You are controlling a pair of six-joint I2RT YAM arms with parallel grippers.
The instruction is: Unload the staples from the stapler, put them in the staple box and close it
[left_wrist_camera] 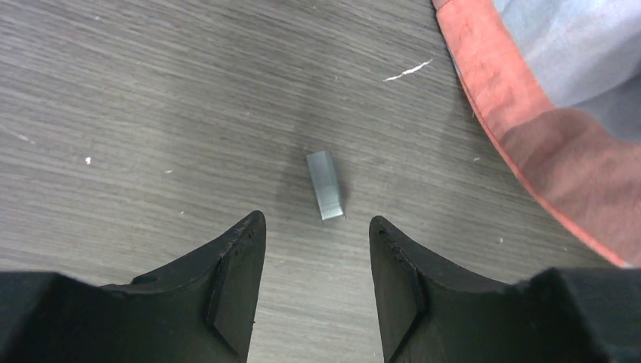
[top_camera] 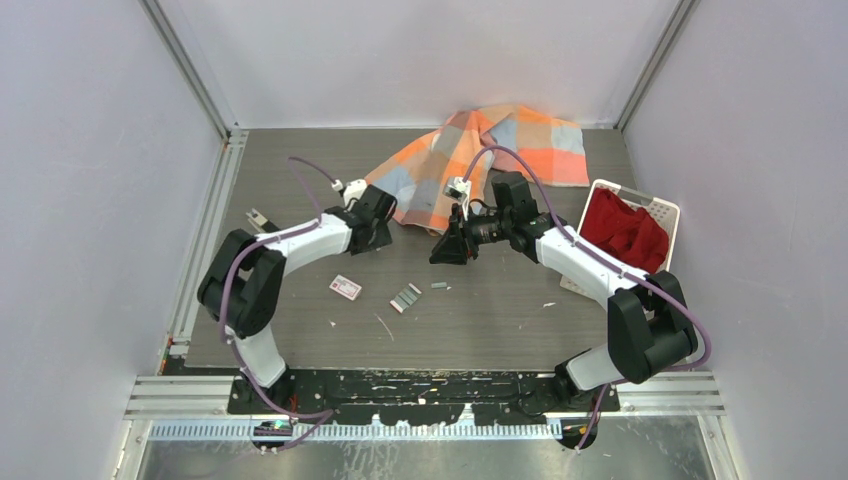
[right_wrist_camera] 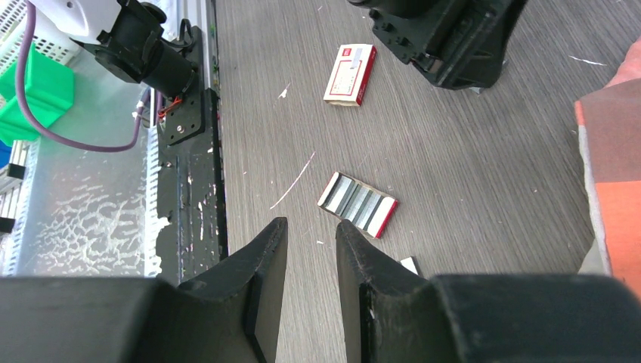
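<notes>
A small grey staple strip [left_wrist_camera: 326, 185] lies on the table directly beneath my left gripper, whose fingers stand apart with nothing between them. In the top view the stapler [top_camera: 259, 220] lies at the left, partly hidden by the left arm. My right gripper hangs above the middle of the table, open and empty. An open box of staple strips [right_wrist_camera: 357, 204] lies front centre, with another short strip [top_camera: 438, 285] beside it. A red-and-white box [right_wrist_camera: 349, 74] lies to their left.
A checked cloth [top_camera: 540, 150] covers the back middle. A basket [top_camera: 663, 210] with red fabric stands at the right. The front right of the table is fairly clear.
</notes>
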